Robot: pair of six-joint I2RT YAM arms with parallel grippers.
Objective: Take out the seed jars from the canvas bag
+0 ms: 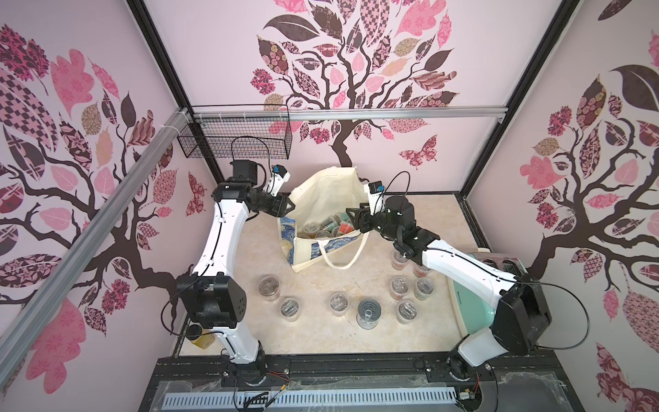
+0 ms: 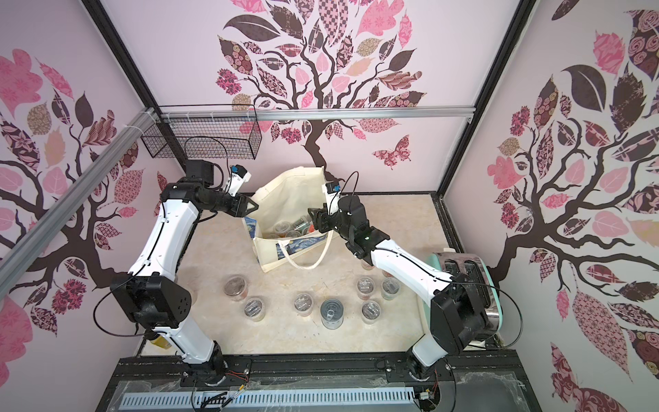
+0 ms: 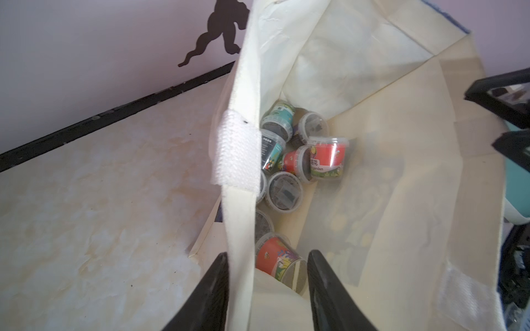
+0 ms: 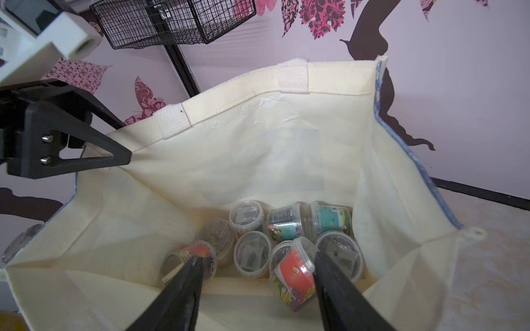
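The cream canvas bag [image 1: 322, 185] stands open with several seed jars inside, among them a red jar [image 3: 327, 158] and a teal one [image 4: 331, 218]. My left gripper [image 1: 285, 204] is at the bag's left rim; in the left wrist view its fingers are apart beside the white strap [image 3: 240, 149], and whether they touch it is unclear. My right gripper [image 1: 357, 218] is at the bag's right front rim; in the right wrist view the fingertips are at the bottom edge, and what lies between them is hard to tell.
Several jars [image 1: 368, 312] stand on the table in front and to the right. A mint toaster [image 2: 463, 267] is at the right, a wire basket [image 1: 233, 134] hangs above at the back left. The back right tabletop is clear.
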